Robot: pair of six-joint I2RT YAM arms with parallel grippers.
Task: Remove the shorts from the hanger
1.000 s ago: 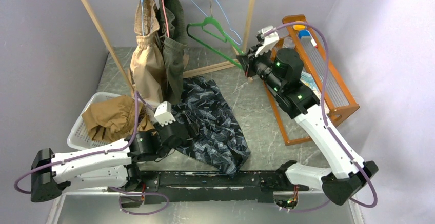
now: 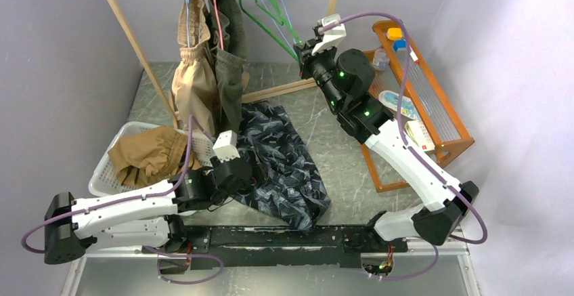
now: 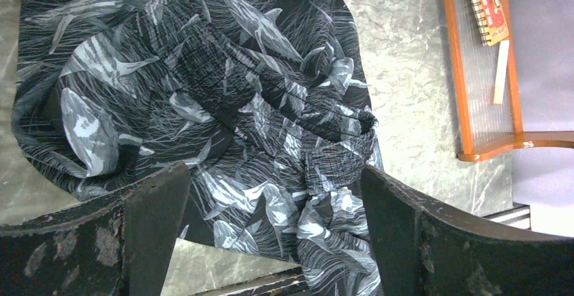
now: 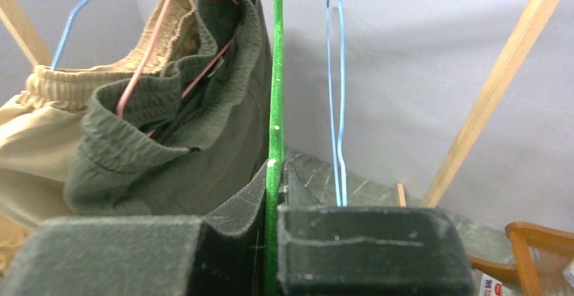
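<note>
A green hanger (image 2: pixel 267 22) with no garment on it is at the rail, my right gripper (image 2: pixel 303 57) shut on it; its green bar (image 4: pixel 276 106) runs between the fingers. Black shark-print shorts (image 3: pixel 257 72) lie spread on the floor under my left gripper, which is open with nothing between its fingers. Khaki shorts (image 2: pixel 193 89) and olive shorts (image 2: pixel 230 89) hang at the left of the rack on blue and pink hangers.
A white basket (image 2: pixel 101 177) with brown clothing (image 2: pixel 149 154) stands at the left. A wooden shelf unit (image 2: pixel 453 143) with small items is at the right. Bare floor lies between shorts and shelf.
My right gripper has moved up and left with the green hanger, raising it toward the rail. My left arm has shifted slightly to the right over the dark shorts.
</note>
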